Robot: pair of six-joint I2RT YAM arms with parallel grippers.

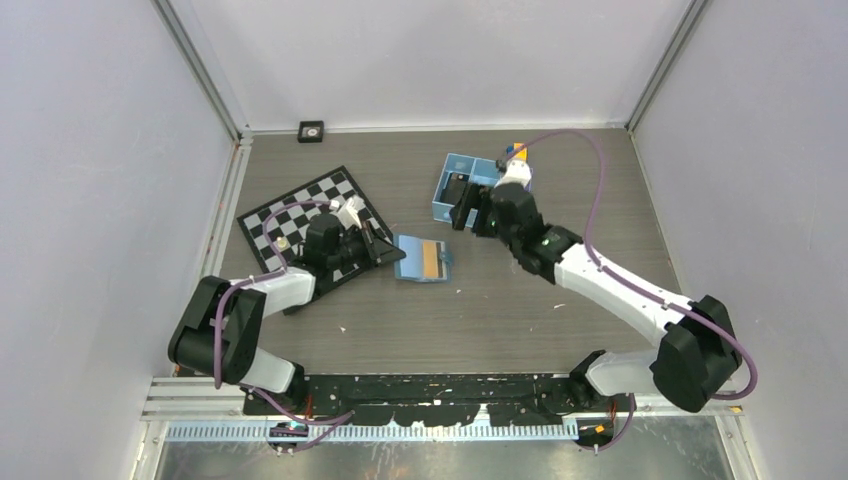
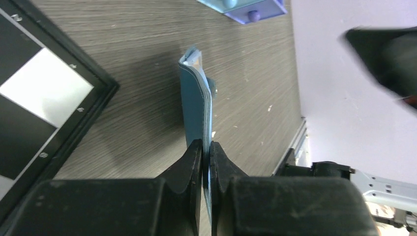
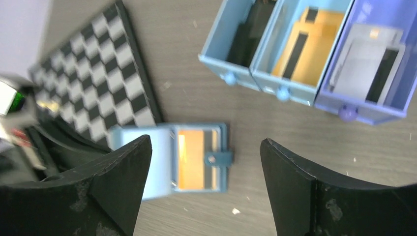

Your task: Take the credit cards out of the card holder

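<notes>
The blue card holder point(image 1: 409, 258) is held unfolded above the table near the middle, in my left gripper. Its right half shows an orange card point(image 3: 190, 160) with a dark stripe and a small strap tab point(image 3: 219, 159) at the edge. My left gripper is part open around the holder's left cover, whose blue flap point(image 2: 194, 103) stands up between the fingers. My right gripper point(image 1: 463, 218) is open and empty. It is above the table, near the front of the storage box point(image 1: 446, 214), with the holder lower left in the right wrist view.
That box has blue and purple compartments holding a dark item, orange cards point(image 3: 300, 54) and greyish cards point(image 3: 366, 64). A checkerboard point(image 1: 300, 205) lies under the left arm. A small black object point(image 1: 311, 131) stands at the back. Front-right table space is clear.
</notes>
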